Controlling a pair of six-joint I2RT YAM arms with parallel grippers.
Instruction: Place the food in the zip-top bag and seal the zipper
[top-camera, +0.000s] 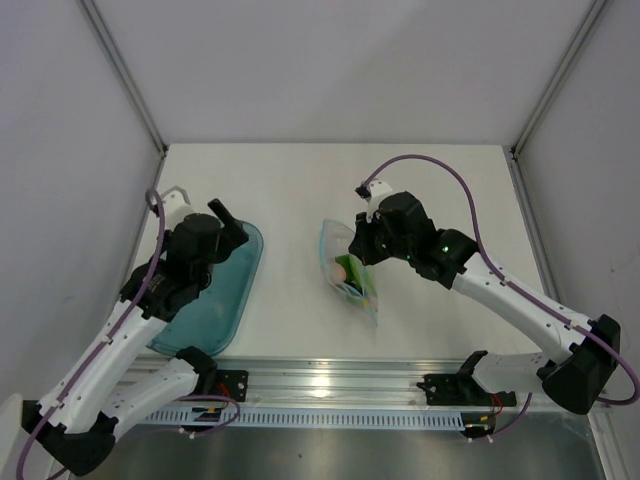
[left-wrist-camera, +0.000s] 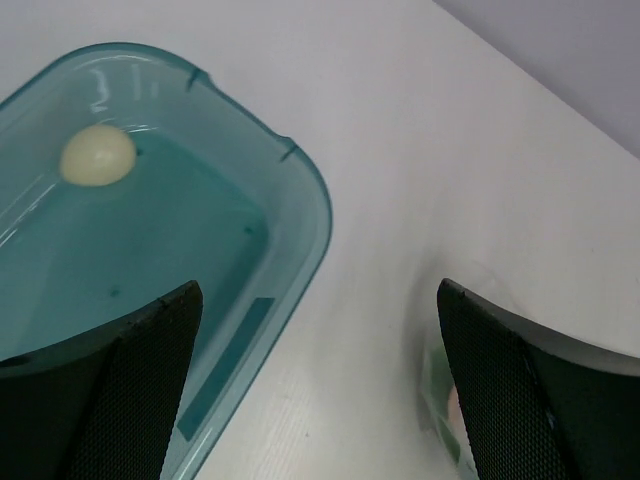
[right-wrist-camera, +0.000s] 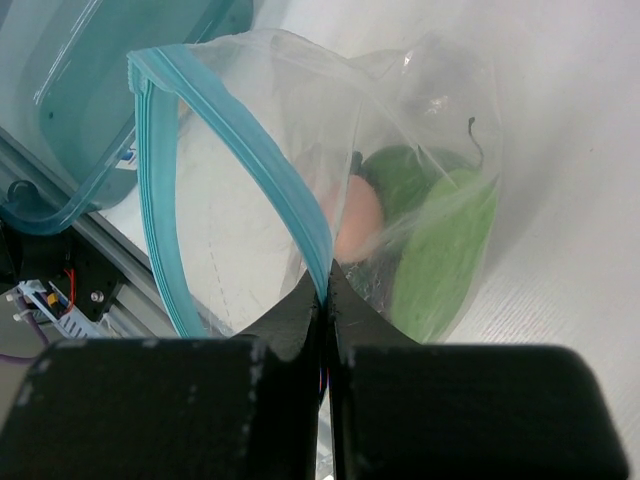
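Observation:
The zip top bag (top-camera: 345, 275) stands at the table's middle, holding a pale pink round item (right-wrist-camera: 355, 220) and green vegetables (right-wrist-camera: 440, 250), with its blue zipper strip (right-wrist-camera: 230, 125) upright. My right gripper is shut on the bag's top edge at the zipper. My left gripper stands open over the blue tray (top-camera: 235, 280) at the left, nothing between its fingers. A pale round item (left-wrist-camera: 98, 155) lies in the tray's far corner in the left wrist view; the left arm hides it in the top view.
The back and right of the white table are clear. The tray's right rim lies a short gap left of the bag. Walls bound both sides of the table.

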